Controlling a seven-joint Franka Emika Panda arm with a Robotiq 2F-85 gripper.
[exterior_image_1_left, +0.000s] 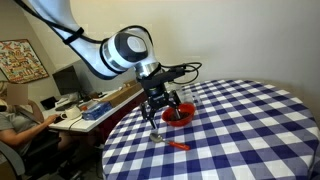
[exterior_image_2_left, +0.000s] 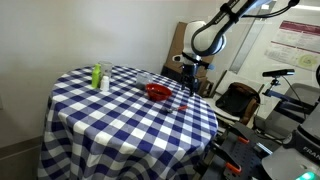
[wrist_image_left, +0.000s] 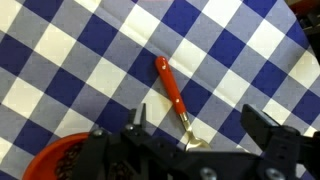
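A spoon with a red handle (wrist_image_left: 172, 85) and a metal head lies flat on the checkered tablecloth; its head is partly hidden by my gripper in the wrist view. In exterior view 1, the red handle (exterior_image_1_left: 179, 146) points right and the metal head (exterior_image_1_left: 157, 138) is on the left. My gripper is open above the spoon, with the spoon's neck showing in the gap between the fingers. Nothing is held. From the side, the gripper (exterior_image_1_left: 164, 116) hangs above the cloth, just behind the spoon and partly in front of the red bowl.
The red bowl (exterior_image_2_left: 158, 93), with dark contents, stands close to the spoon. Farther along the table are a green bottle (exterior_image_2_left: 96, 76) and a white bottle (exterior_image_2_left: 105, 84). Much of the checkered tablecloth (exterior_image_2_left: 110, 125) is clear.
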